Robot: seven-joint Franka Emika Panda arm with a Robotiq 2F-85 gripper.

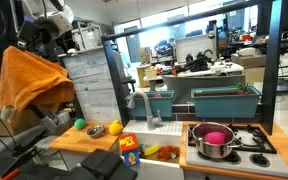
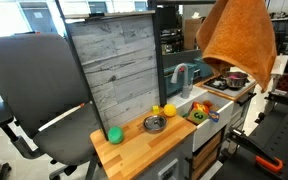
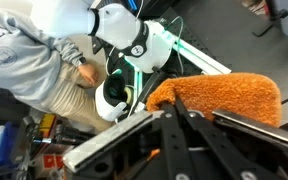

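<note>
An orange cloth hangs in the air at the upper left of exterior view 1, below my raised gripper. In exterior view 2 the cloth drapes down from the top right, while the gripper itself is out of frame. The wrist view has the gripper shut, with bunched orange cloth at its fingertips. The exact pinch on the fabric is partly hidden by the fingers.
On the wooden counter are a green object, a metal bowl and a yellow object. A sink with a faucet stands beside it. Farther right are a pot holding something pink and a stove.
</note>
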